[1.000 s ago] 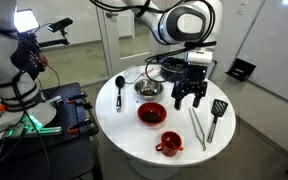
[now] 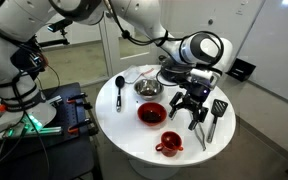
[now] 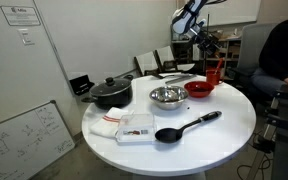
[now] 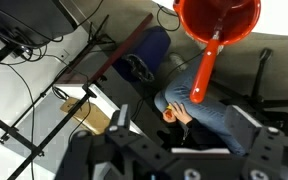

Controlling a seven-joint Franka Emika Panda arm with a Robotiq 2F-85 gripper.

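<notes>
A red mug stands near the front edge of the round white table. Just behind and above it, tilted, hangs my gripper, its black fingers spread apart with nothing between them. The wrist view shows the inside of the mug at the top, ahead of the spread fingers. A long red-orange piece reaches from the mug toward my gripper; whether it is a handle or a separate utensil, I cannot tell. In exterior view 2 the mug is at the far right of the table.
Left of my gripper sits a red bowl, with a metal bowl behind it. Tongs and a black spatula lie to the right. A black pot and a clear container are farther off.
My gripper has moved lower and toward the front of the table, closer to the mug, and the arm has tilted. The objects on the table have stayed put.
</notes>
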